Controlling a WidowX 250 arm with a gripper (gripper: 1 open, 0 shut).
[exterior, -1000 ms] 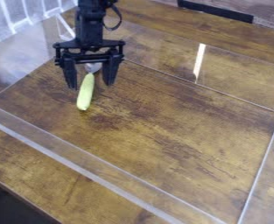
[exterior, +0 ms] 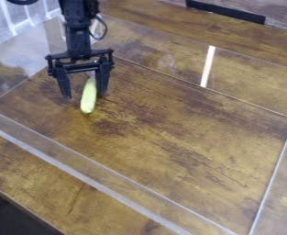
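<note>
My black gripper (exterior: 82, 89) hangs open over the upper left of the wooden floor of a clear-walled enclosure. A pale yellow-green elongated object (exterior: 88, 103) lies lengthwise between its two fingers, its far end partly hidden by the gripper. I cannot tell whether the fingers touch it.
Clear plastic walls (exterior: 78, 170) border the work area on its sides. The wooden surface (exterior: 182, 138) to the right and front of the gripper is bare. A dark strip (exterior: 226, 12) sits at the back right, outside the enclosure.
My gripper has moved slightly left over the last second, bringing its right finger closer to the elongated object. The object stays in about the same spot.
</note>
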